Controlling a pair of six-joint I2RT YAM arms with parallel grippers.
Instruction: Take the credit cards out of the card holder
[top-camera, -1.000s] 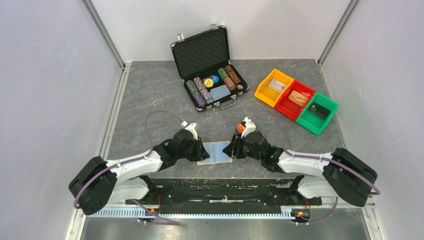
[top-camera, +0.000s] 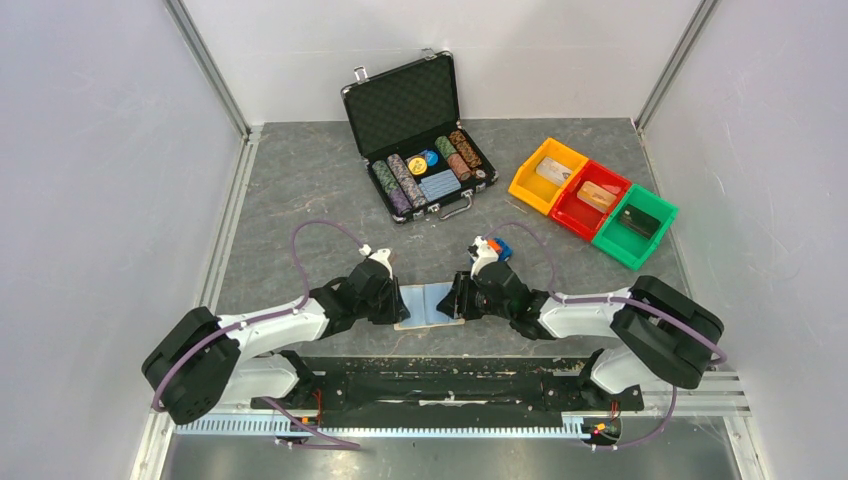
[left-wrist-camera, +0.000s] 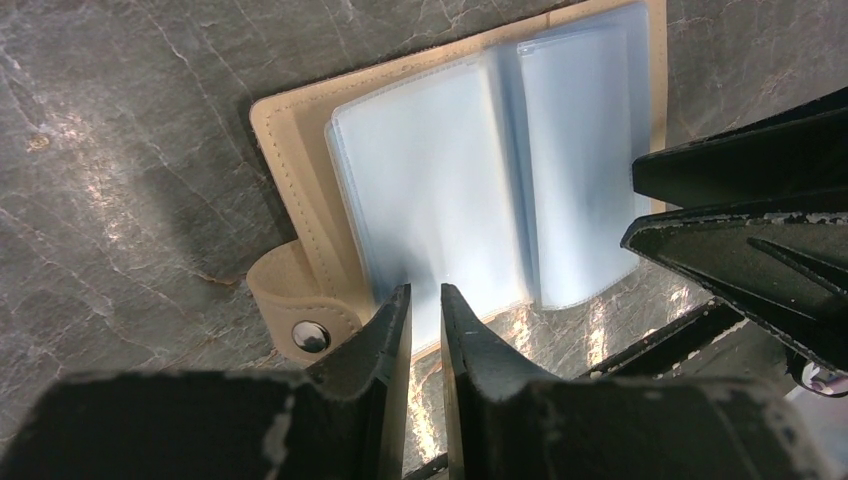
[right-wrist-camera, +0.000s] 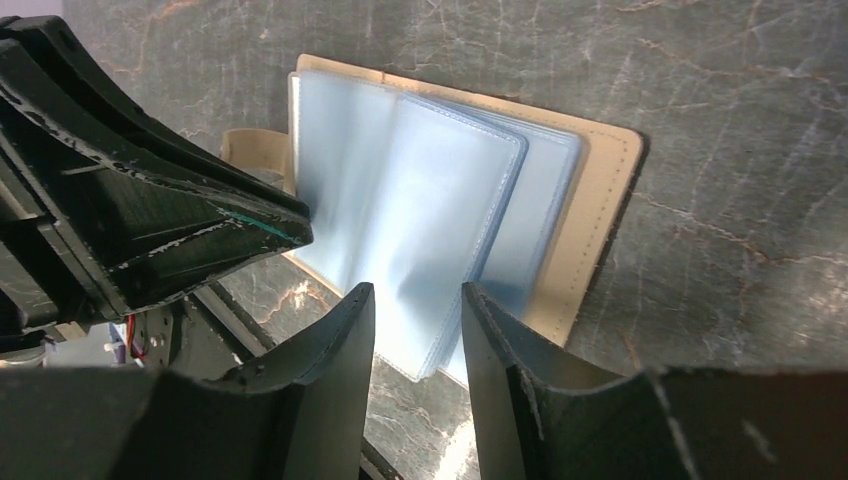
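The card holder (top-camera: 427, 305) lies spread out on the grey table, tan leather outside with pale translucent sleeves. Its snap strap (left-wrist-camera: 308, 318) sticks out at the left end. Over the left-hand sleeve is my left gripper, a narrow gap between its fingertips and nothing in it. My right gripper stands over the right-hand sleeve (right-wrist-camera: 430, 210), open wider and also empty; that sleeve leaf is partly lifted from the one beneath. No separate card shows; whether cards sit inside the sleeves I cannot tell.
An open case (top-camera: 430, 180) of poker chips stands at the back. Yellow (top-camera: 527, 181), red (top-camera: 570, 208) and green (top-camera: 625, 250) trays hold small items at the back right. A blue and orange object (top-camera: 500, 249) sits just behind my right gripper. The table's left side is clear.
Both grippers have shifted slightly left over the holder, and the right arm has swung inward. More of the blue object behind the right gripper shows now.
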